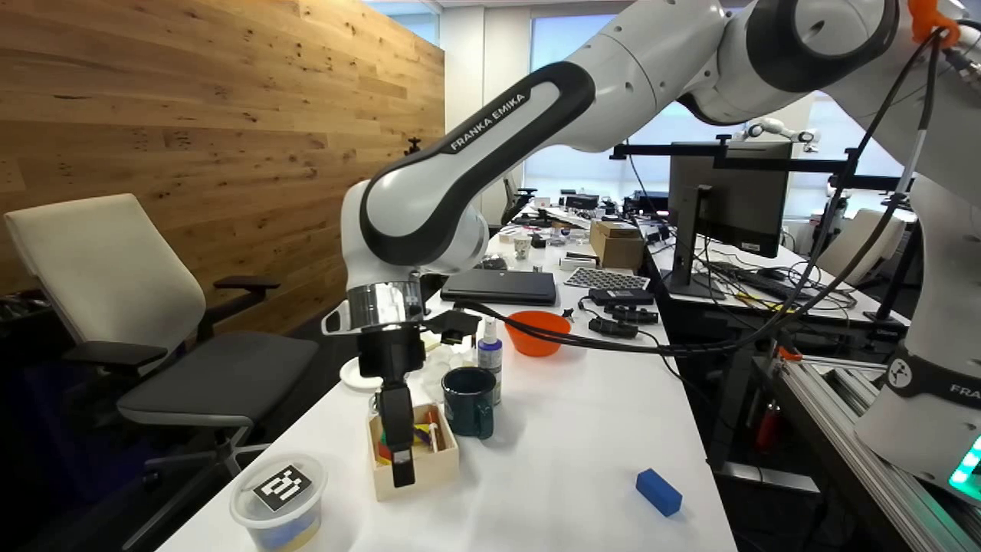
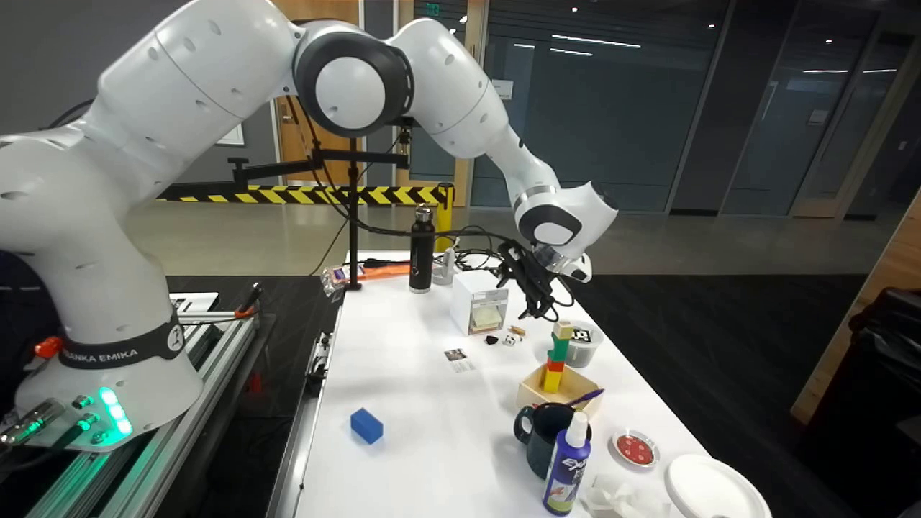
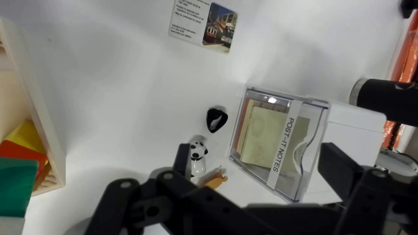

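Note:
My gripper is open, its two fingers wide apart in the wrist view with nothing gripped. Beyond that gap lies the clear front of a white Post-it dispenser (image 3: 260,135). By the left finger (image 3: 182,160) are a small spotted panda figure (image 3: 198,166) and an orange animal figure (image 3: 215,180), partly covered by the gripper. A shiny black piece (image 3: 215,118) rests farther off. In exterior view 2 the gripper hangs above the table near the dispenser (image 2: 470,298); its fingertips are hard to make out there.
A wooden box (image 2: 531,393) has stacked coloured blocks (image 2: 557,362) in it. Around it stand a dark mug (image 2: 542,440), a spray bottle (image 2: 567,470) and a lidded tub (image 1: 280,515). One blue block (image 2: 367,426) sits alone, with clear table around it. A printed card (image 3: 203,25) lies flat.

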